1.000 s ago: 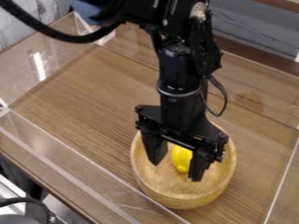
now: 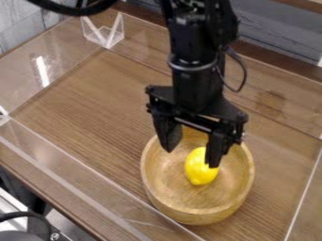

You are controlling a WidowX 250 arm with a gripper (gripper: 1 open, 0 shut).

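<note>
A yellow object (image 2: 201, 169) lies in a round tan wooden bowl (image 2: 170, 188) at the lower middle. My black gripper (image 2: 191, 143) hangs over the bowl's back part, its two fingers apart and standing open on either side, above and behind the yellow object, with nothing visible between them.
The wooden table (image 2: 82, 122) is clear to the left of the bowl. Clear plastic walls run along the table's edges, and a small clear plastic piece (image 2: 104, 28) stands at the back left.
My gripper has risen and moved back, away from the front of the bowl, uncovering more of the yellow object.
</note>
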